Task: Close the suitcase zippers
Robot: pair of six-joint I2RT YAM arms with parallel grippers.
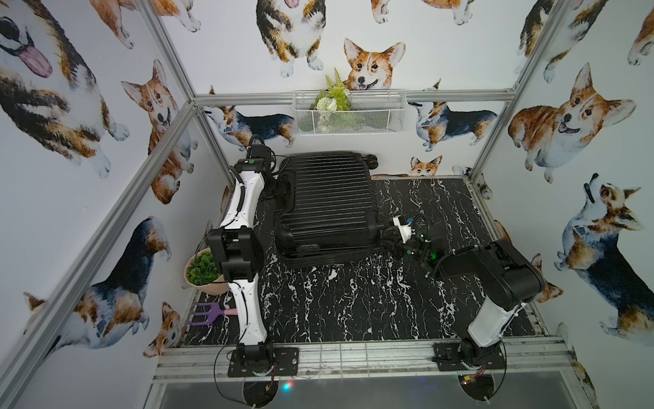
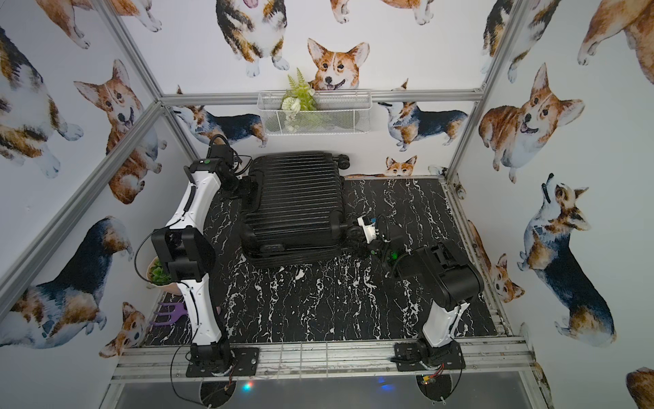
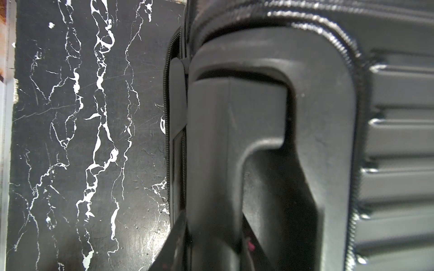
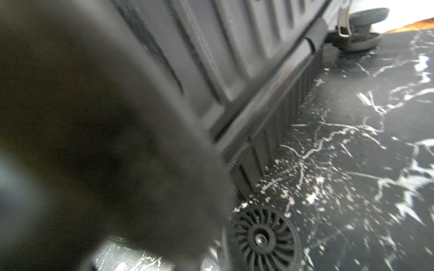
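Observation:
A black ribbed suitcase (image 1: 327,204) lies flat on the marble-patterned board. My left gripper sits at its left side, with fingers either side of the moulded handle; whether they grip it is unclear. The left wrist view shows a zipper track (image 3: 168,113) along the suitcase edge. My right gripper (image 1: 396,238) is at the near right corner, by a wheel (image 4: 261,240). In the right wrist view a large blurred dark shape fills the left side, and the fingers cannot be made out.
A potted plant (image 1: 203,269) and a purple fork (image 1: 211,311) lie at the left. A white wire basket with greenery (image 1: 371,116) hangs on the back wall. The board is clear in front of and right of the suitcase.

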